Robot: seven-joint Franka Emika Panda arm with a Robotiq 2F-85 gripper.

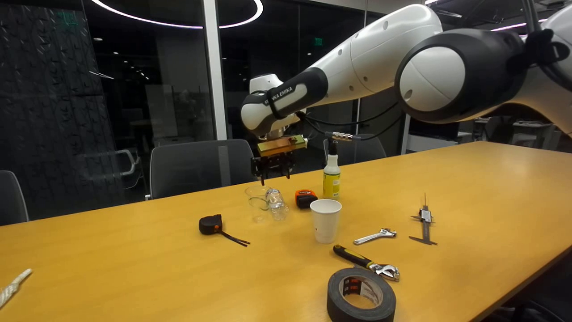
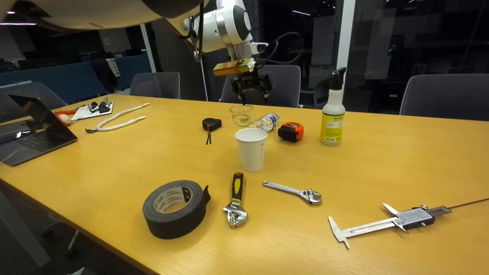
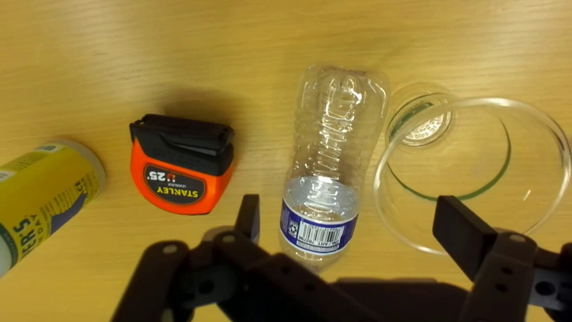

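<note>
My gripper is open and empty, hanging above the table with its fingers spread wide. Beneath it in the wrist view, a clear plastic bottle [image 3: 327, 145] with a blue label lies on its side between the two finger lines. A clear cup [image 3: 386, 214] with a green mark stands close beside the bottle, its rim partly covered by the right finger [image 3: 464, 233]. In exterior view 2 the gripper [image 2: 254, 101] is above and behind the clear cup [image 2: 241, 115] and the bottle [image 2: 266, 122].
An orange tape measure [image 3: 177, 166] and a yellow-labelled spray bottle [image 2: 332, 121] stand to one side. A white paper cup [image 2: 252, 149], black tape measure [image 2: 211, 123], two wrenches, a caliper [image 2: 389, 224] and a black tape roll [image 2: 176, 217] occupy the nearer table.
</note>
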